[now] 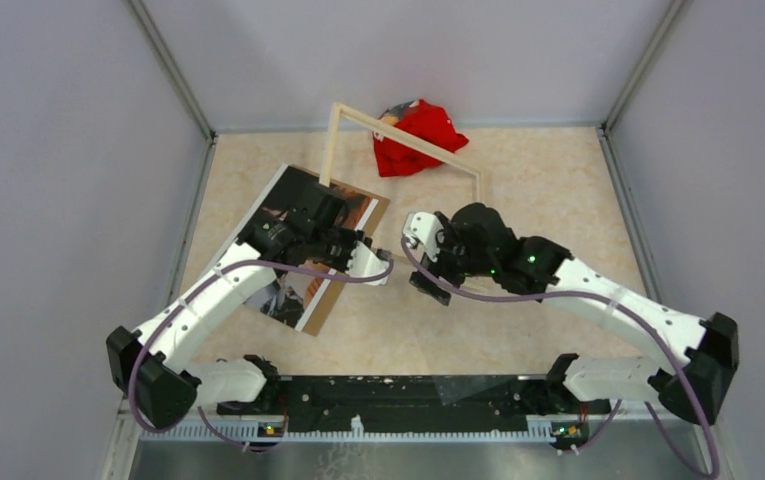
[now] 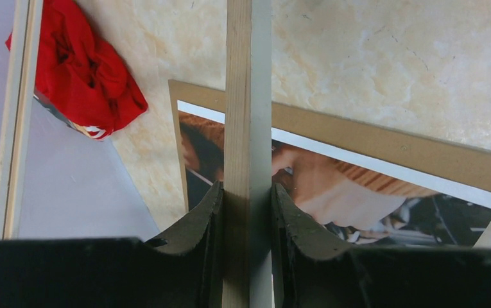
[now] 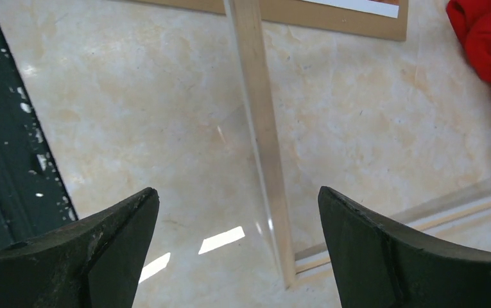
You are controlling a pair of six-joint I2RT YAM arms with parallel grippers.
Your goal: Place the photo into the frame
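Note:
The photo (image 1: 283,298), with a brown backing border, lies flat on the left of the table, partly covered by my left arm. The pale wooden frame (image 1: 403,136) stands turned at a slant to its right in the top view. In the left wrist view, one side bar of the frame (image 2: 237,128) sits between the fingers of my left gripper, which touch it on both sides. My right gripper is open; a frame bar (image 3: 265,138) passes beyond its fingertips. A corner of the frame shows beside its right finger.
A crumpled red cloth (image 1: 413,145) lies at the back, behind the frame's far bar. Bare table (image 1: 558,210) is free on the right. The dark front edge (image 1: 398,390) runs along the near side.

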